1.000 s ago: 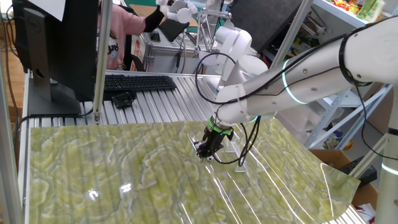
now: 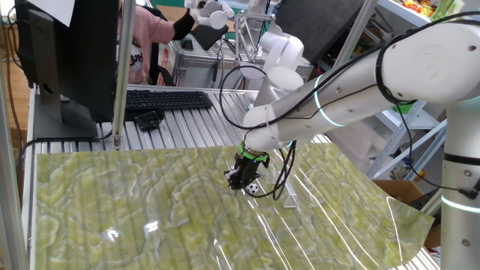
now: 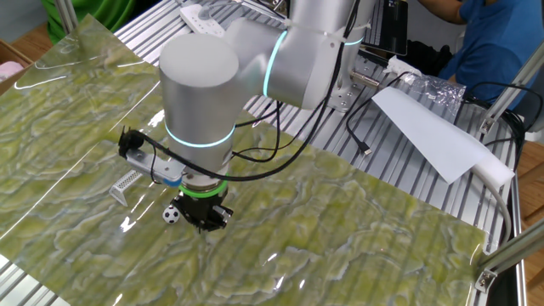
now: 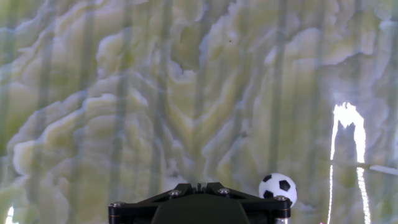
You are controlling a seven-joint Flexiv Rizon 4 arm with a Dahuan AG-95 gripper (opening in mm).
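Note:
A small black-and-white soccer ball (image 2: 253, 189) rests on the green marbled mat, close beside my gripper (image 2: 238, 180). In exterior view 2 the ball (image 3: 172, 214) lies just left of the gripper (image 3: 204, 221), outside its fingers. The wrist view has the ball (image 4: 278, 186) near the bottom, right by the right-hand finger (image 4: 283, 205) and partly covered by it. My gripper points down low over the mat with its fingers spread wide, and nothing shows between them.
A small white perforated bracket (image 3: 125, 187) stands on the mat (image 3: 340, 246) near the ball. Bare mat stretches out to the left in exterior view 1. A keyboard (image 2: 169, 100) and a monitor (image 2: 67, 67) sit beyond its edge. A dark cable (image 2: 281, 180) hangs beside the wrist.
In exterior view 1 my arm and gripper have shifted left, and slightly downward. The ball, hidden or barely visible behind the gripper before, now shows at its right side.

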